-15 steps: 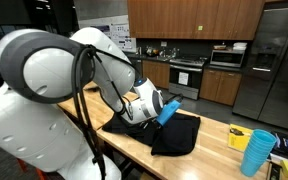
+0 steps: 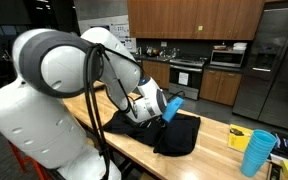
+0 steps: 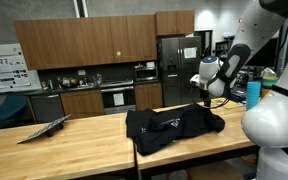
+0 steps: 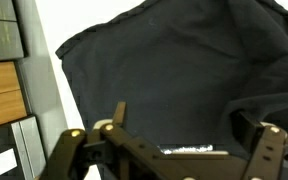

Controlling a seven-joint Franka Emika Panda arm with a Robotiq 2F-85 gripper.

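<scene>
A black cloth (image 2: pixel 180 133) lies spread and rumpled on the light wooden table, with folds bunched toward one side. In the wrist view, the dark cloth (image 4: pixel 154 70) fills most of the picture, flat in the middle and creased at right. My gripper is open, its two fingers apart at the lower edge of that view. Exterior view 2 has the gripper (image 3: pixel 206 100) low over the cloth's right-hand part. Whether the fingertips touch the fabric cannot be told. No cloth is visibly pinched between them.
A stack of blue cups (image 2: pixel 256 154) stands at the table's right, near a yellow object (image 2: pixel 240 137) and other items. Bare table (image 3: pixel 64 150) stretches left of the cloth in exterior view 2. A dark flat object (image 3: pixel 52 118) rests farther back there.
The arm's upper links and cable have shifted slightly in exterior view 1. The gripper stays at about the same spot, and the cloth looks unchanged.
</scene>
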